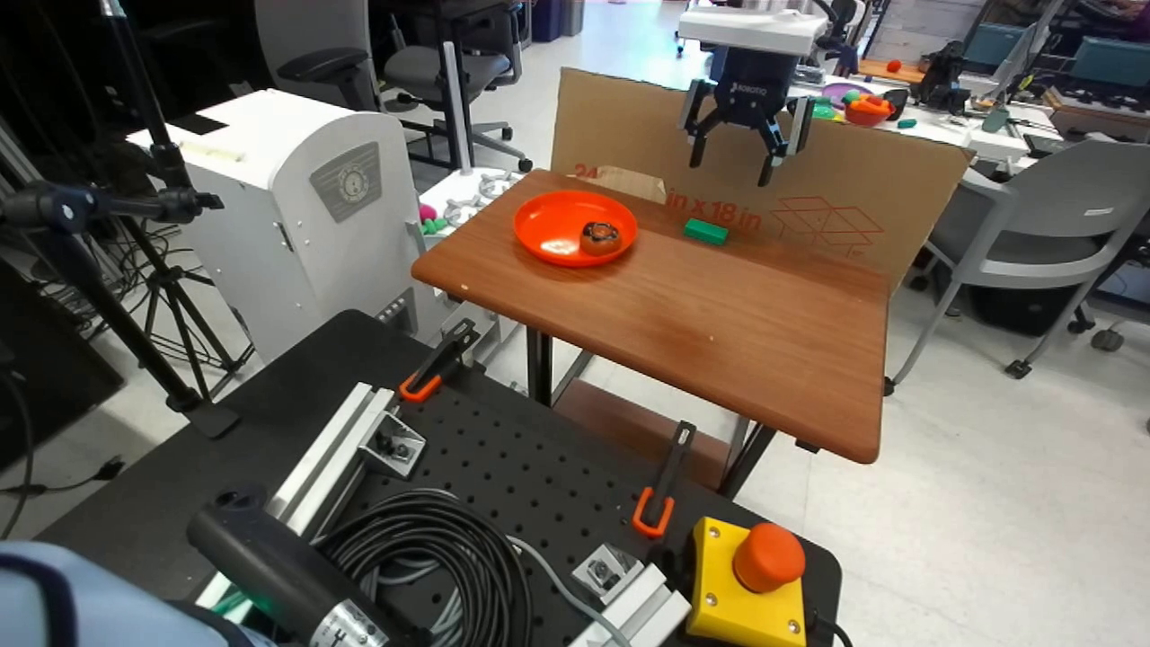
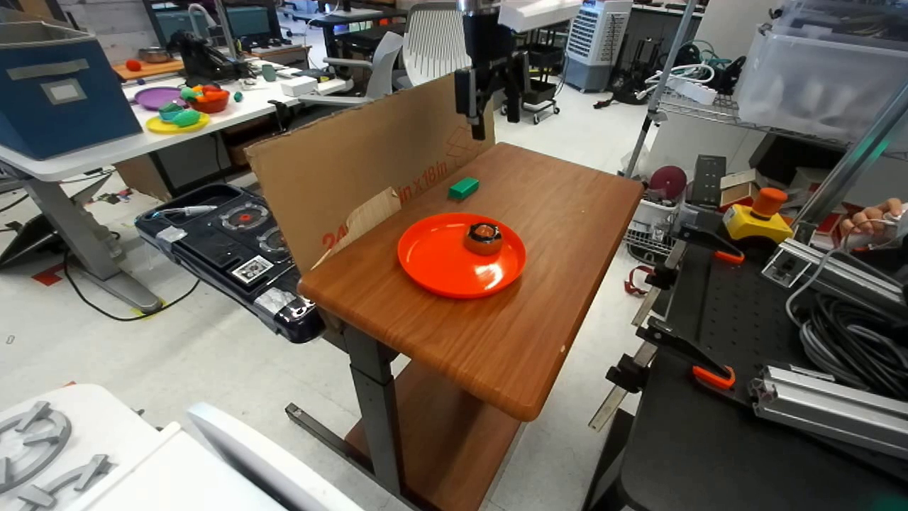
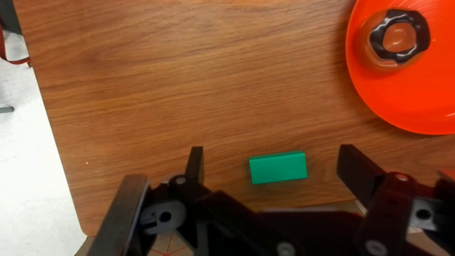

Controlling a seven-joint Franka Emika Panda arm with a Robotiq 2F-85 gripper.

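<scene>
A green block (image 3: pixel 279 168) lies on the brown table (image 1: pixel 744 313), close to the cardboard. To one side of it, an orange-red plate (image 2: pixel 434 255) holds a toy donut with dark icing (image 3: pixel 399 40). My gripper (image 1: pixel 733 167) is open, high above the table's cardboard side, with nothing between its fingers. In the wrist view the block appears between the two spread fingers, well below them. The second exterior view shows the gripper (image 2: pixel 489 119) above the table's far end.
A cardboard sheet (image 1: pixel 631 129) stands upright along one long table edge, a barrier there. Most of the tabletop beside the block and plate is bare. A black bench with clamps, coiled cable (image 1: pixel 431 561) and an emergency stop button (image 1: pixel 768 557) stands apart from the table.
</scene>
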